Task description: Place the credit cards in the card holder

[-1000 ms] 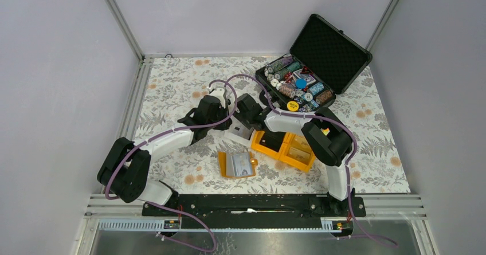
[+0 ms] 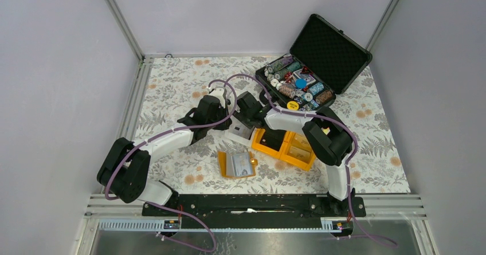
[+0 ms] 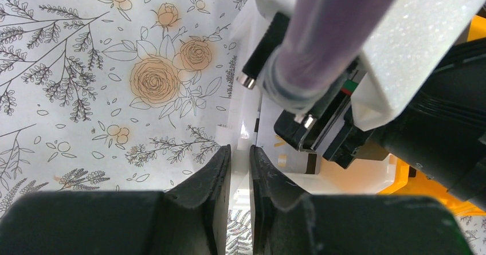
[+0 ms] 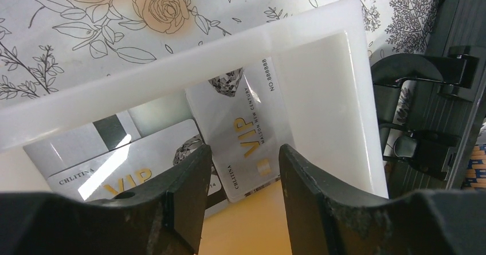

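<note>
Silver VIP cards (image 4: 252, 123) lie in a white tray (image 4: 367, 112) attached to the orange organiser (image 2: 304, 160). My right gripper is open over the cards, its fingertips at the upper-right card. My left gripper is at the tray's left wall, fingertips close together on either side of the white rim; whether it grips it is unclear. The card holder (image 2: 223, 163), orange with clear sleeves, lies open on the near table.
An open black case of poker chips (image 2: 295, 83) stands at the back right. Floral table surface is free on the left and far right.
</note>
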